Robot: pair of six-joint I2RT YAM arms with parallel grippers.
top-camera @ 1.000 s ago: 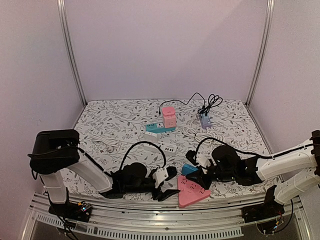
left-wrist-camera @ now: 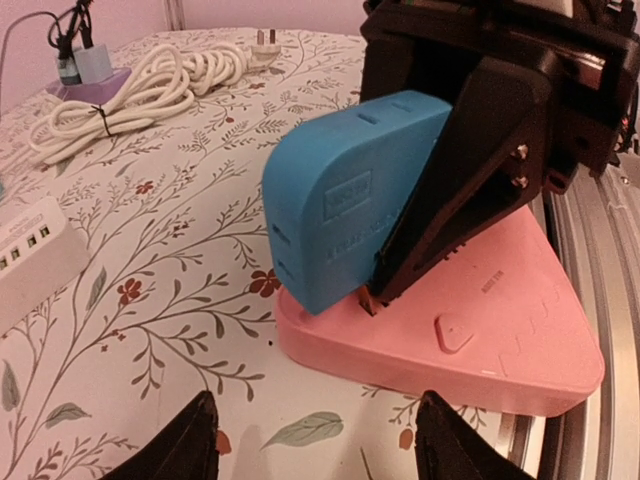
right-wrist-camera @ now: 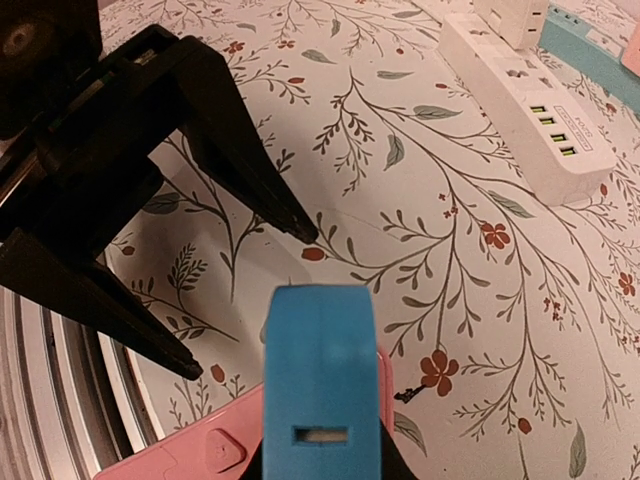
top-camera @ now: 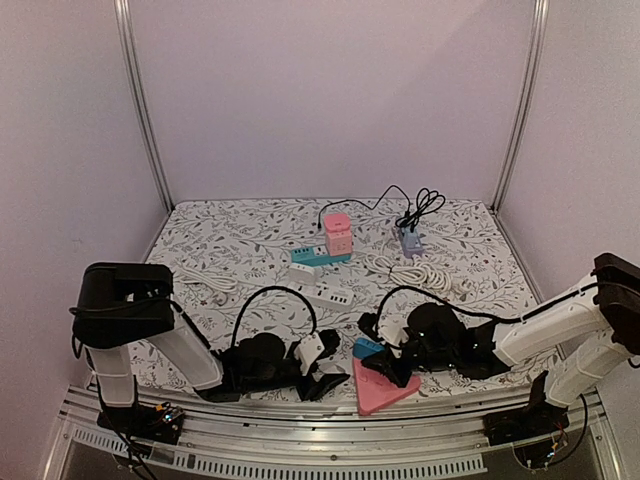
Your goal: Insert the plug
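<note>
My right gripper [top-camera: 376, 352] is shut on a blue block-shaped plug, seen from behind the fingers in the right wrist view. The plug is at the far-left corner of a pink triangular power strip [left-wrist-camera: 500, 320]; a coppery bit shows under it beside the fingertip. Whether its prongs are in a socket is hidden, as are most sockets. To the left of the strip, my left gripper stands part open and empty, its fingers [left-wrist-camera: 190, 445] apart over bare table in the left wrist view.
A white power strip [right-wrist-camera: 540, 120] with a white block on it lies behind the grippers. Farther back are a teal strip [top-camera: 320, 257] carrying a pink block [top-camera: 338, 235], coiled white cable [top-camera: 415, 275] and a purple strip [top-camera: 411, 241]. A metal rail [top-camera: 280, 425] borders the front.
My right gripper has moved left and slightly toward the front with the blue plug, over the pink strip. My left gripper has drawn a little to the left, away from the strip.
</note>
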